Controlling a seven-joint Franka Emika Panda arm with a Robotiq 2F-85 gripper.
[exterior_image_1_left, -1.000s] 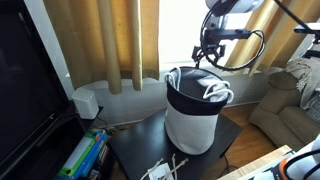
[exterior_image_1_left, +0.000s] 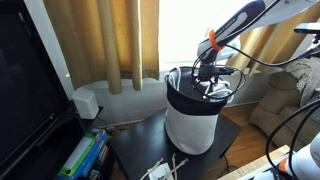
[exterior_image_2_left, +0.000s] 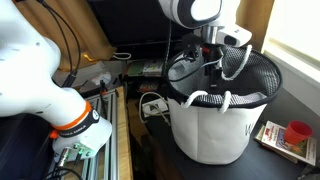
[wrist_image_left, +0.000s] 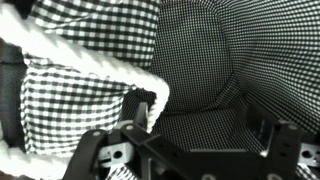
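A tall white basket (exterior_image_1_left: 190, 130) with a dark mesh lining and white rope handles stands on the dark table. Over its mouth, my gripper (exterior_image_1_left: 208, 82) points downward, fingers at about rim height. From the other side, the gripper (exterior_image_2_left: 212, 70) hangs within the basket's opening (exterior_image_2_left: 262, 75). In the wrist view the fingers are wide apart, with only the dark lining (wrist_image_left: 200, 60) visible beyond the gap. A thick white rope handle (wrist_image_left: 85, 60) and black-and-white checkered cloth (wrist_image_left: 60, 105) lie beside the left finger; whether they touch it I cannot tell.
A red mug (exterior_image_2_left: 297, 132) sits on a book beside the basket. White cables (exterior_image_1_left: 160, 170) lie on the table in front. Curtains (exterior_image_1_left: 90, 40) and a wall stand behind; a brown armchair (exterior_image_1_left: 280, 105) is at the right.
The gripper has come down from above the basket to its mouth. The basket stands in the same place.
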